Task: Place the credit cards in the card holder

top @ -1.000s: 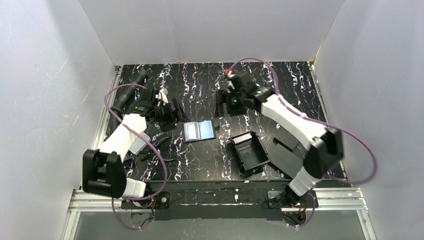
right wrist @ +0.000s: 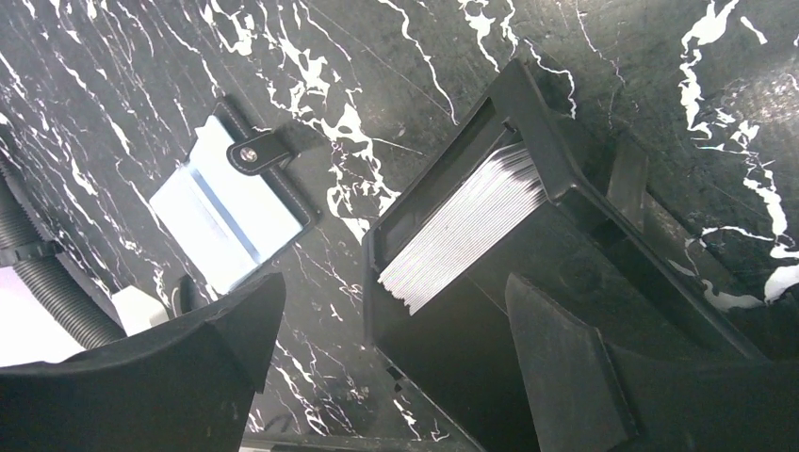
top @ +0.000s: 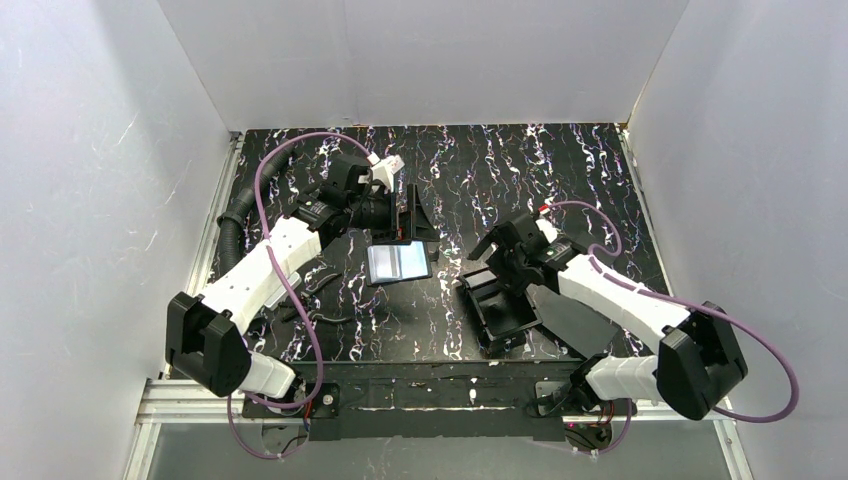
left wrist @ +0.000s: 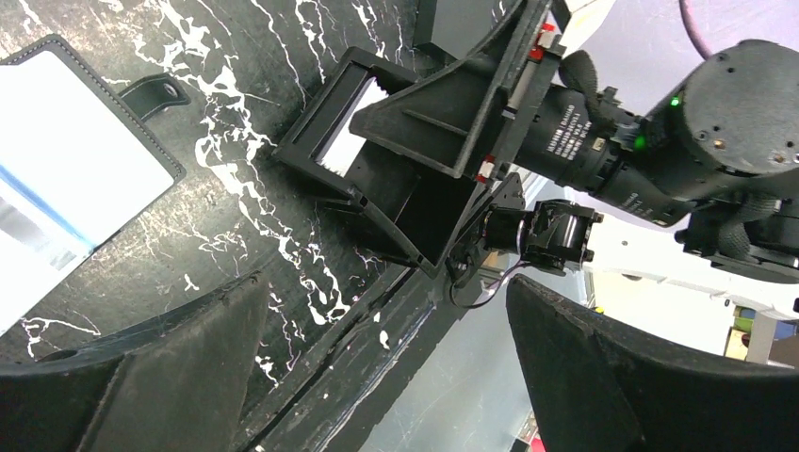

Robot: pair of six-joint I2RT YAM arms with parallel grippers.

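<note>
White credit cards (right wrist: pixel 471 226) stand in a packed row at one end of a black box (right wrist: pixel 556 179). The card holder (top: pixel 400 262) lies spread open on the table, left of the box, its clear sleeves and white pages facing up; its snap strap (right wrist: pixel 259 153) points toward the box. Over the holder's far right corner hovers my left gripper (top: pixel 418 222), open and empty. My right gripper (top: pixel 484 252) is open above the box, near the card end, with nothing between its fingers. In the left wrist view the right arm hides part of the box and cards.
A dark flat lid (top: pixel 580 322) lies right of the box. Left of the holder are several dark curved pieces (top: pixel 330 320) and a black corrugated hose (top: pixel 232 235) along the edge. The far middle of the table is clear.
My right gripper has swung from beside the holder, right and nearer, to above the box. The left gripper has shifted right over the holder. Box and holder stay put.
</note>
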